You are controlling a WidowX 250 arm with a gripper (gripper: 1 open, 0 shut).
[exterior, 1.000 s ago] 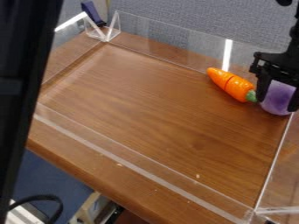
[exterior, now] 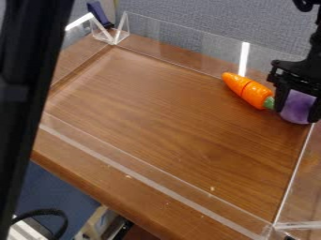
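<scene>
An orange toy carrot [exterior: 247, 89] with a green top lies at the back right of the wooden board. Just right of it is a purple rounded object [exterior: 299, 110], probably a toy vegetable, partly covered by my black gripper [exterior: 287, 88] at the right edge of the view. The gripper is low over the purple object; its fingers are dark and partly out of frame, so whether they are shut on it is unclear.
Clear low walls ring the wooden board [exterior: 157, 141], whose middle and left are empty. A dark post fills the left edge of the view. A small blue item [exterior: 98, 14] sits outside the far left corner.
</scene>
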